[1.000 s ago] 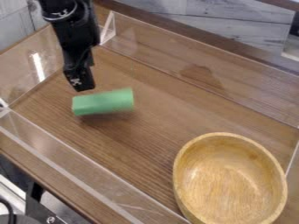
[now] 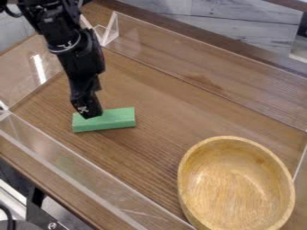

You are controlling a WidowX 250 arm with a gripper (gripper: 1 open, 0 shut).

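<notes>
A flat green block (image 2: 108, 121) lies on the wooden table at the left middle. My black gripper (image 2: 89, 107) hangs from the top left, its tips just over the block's back left part, open, with nothing seen held in it. Whether the tips touch the block cannot be told.
A round, light wooden bowl (image 2: 235, 183) sits at the lower right. The table (image 2: 192, 90) is bare across the middle and back. Clear panels edge it at the left, and a grey board lies beyond the back right.
My gripper has come down toward the green block. The block, blurred and angled higher at the right one second ago, now lies flat and still.
</notes>
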